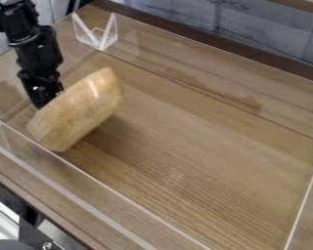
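Note:
A wooden bowl (78,109) is tipped up on its side at the left of the table, its rounded surface facing the camera. The black arm reaches in from the upper left to my gripper (44,98), at the bowl's upper left edge. Its fingers are mostly hidden behind the bowl, so their state and what is between them cannot be seen.
The wooden table (211,146) is clear in the middle and to the right. Clear plastic brackets stand at the upper left and left edge. A grey wall (238,29) runs along the back.

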